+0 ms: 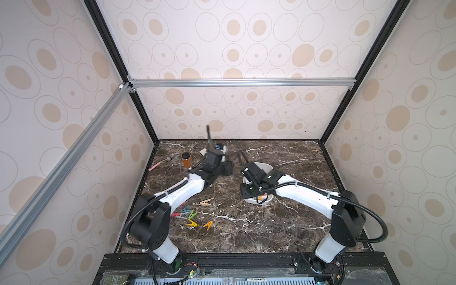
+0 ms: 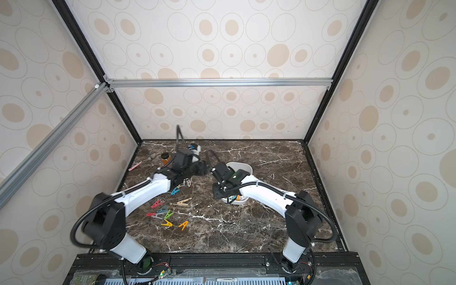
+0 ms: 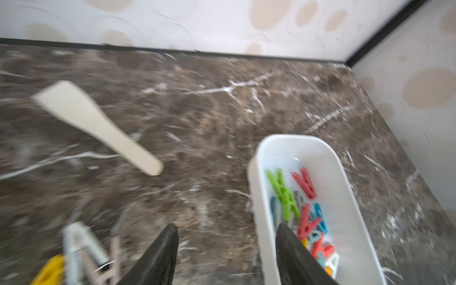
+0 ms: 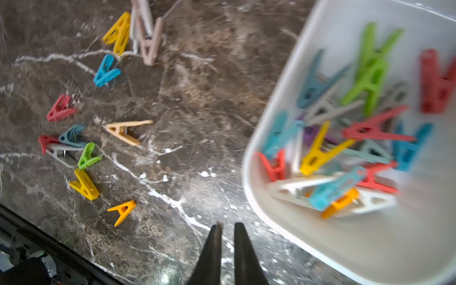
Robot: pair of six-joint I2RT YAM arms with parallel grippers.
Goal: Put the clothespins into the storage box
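Note:
The white storage box (image 4: pixel 266 211) holds many clothespins, among them a green pin (image 3: pixel 285 194) and a red pin (image 3: pixel 304 182). My left gripper stands open, empty, left of the box and pulled back from it. Over the box's left side in the top views is the right arm's wrist; its gripper has its fingers a narrow gap apart, and I see no pin between them. Loose on the table lie a beige pin (image 4: pixel 127 130), an orange pin (image 4: pixel 122 212), a yellow pin (image 4: pixel 85 185), a blue pin (image 4: pixel 106 71) and several others.
A wooden spatula (image 3: pixel 106 128) lies toward the back wall. An orange jar (image 1: pixel 187 160) with a dark lid and a pink-handled tool (image 1: pixel 154 166) are at the back left. The table right of the box is clear apart from my right arm.

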